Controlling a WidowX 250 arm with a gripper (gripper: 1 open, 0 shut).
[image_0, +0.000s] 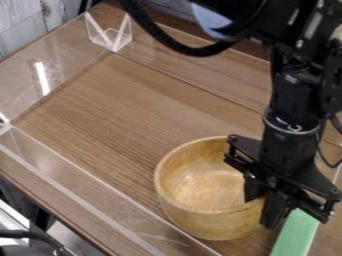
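Observation:
A wooden bowl (194, 200) sits low in the middle-right of the camera view, on the wooden table near its front. My black gripper (267, 190) is at the bowl's right side, shut on that side's rim and partly covering it. The fingertips are partly hidden against the bowl.
A green object (294, 240) lies at the lower right, beside the bowl. The wooden table (107, 110) is clear to the left and behind. A clear plastic holder (110, 32) stands at the upper left. Cables hang at the top and lower left.

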